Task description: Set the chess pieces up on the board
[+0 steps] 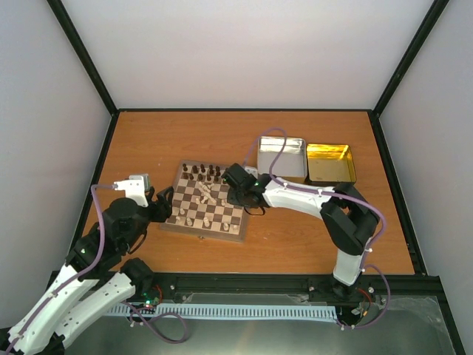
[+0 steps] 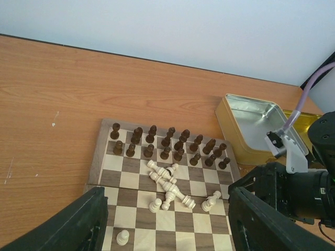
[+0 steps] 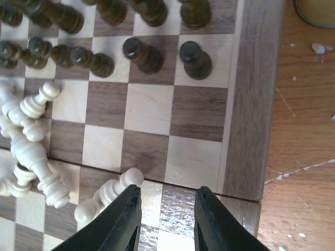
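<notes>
The chessboard holds dark pieces standing in rows at its far side, such as a dark pawn. Several white pieces lie toppled mid-board; a few white pieces stand nearer. My left gripper hovers at the board's left with fingers apart, nothing between them. My right gripper is over the board's right part, fingers apart and empty, beside a lying white piece.
A silver tin and a gold tin stand behind the right arm, right of the board. The wooden table is clear at the back left.
</notes>
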